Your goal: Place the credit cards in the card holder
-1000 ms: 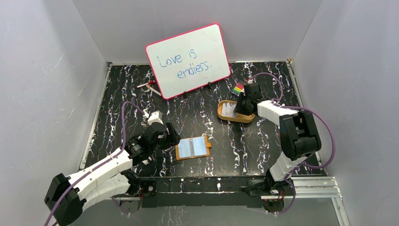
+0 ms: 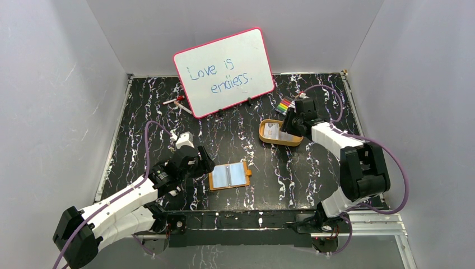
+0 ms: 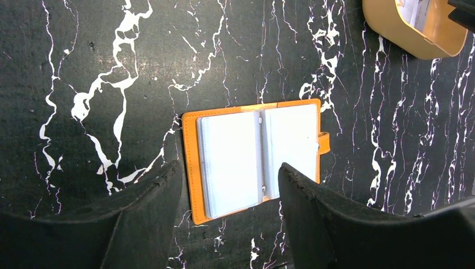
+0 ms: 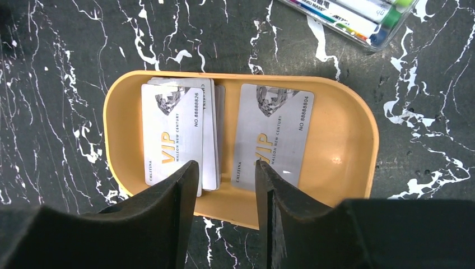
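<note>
The card holder (image 3: 232, 162) lies open on the table, orange-edged with clear sleeves and a clasp tab on its right side. Just to its left in the top view, my left gripper (image 2: 209, 158) hangs with its fingers apart and nothing between them. Silver VIP cards lie in an orange tray (image 4: 347, 129): an overlapping stack (image 4: 173, 129) at the left, and one separate card (image 4: 274, 131) right of it. Over the tray's near side, my right gripper is open, its fingertips spread around empty space near the separate card's lower left edge.
A clear case of markers (image 4: 358, 17) stands close behind the tray. A whiteboard (image 2: 227, 73) leans at the back, with loose markers (image 2: 178, 103) beside it. Bare table separates the holder from the tray.
My right gripper was over the tray's right part about a second ago; now it has shifted slightly right. My left arm stays still.
</note>
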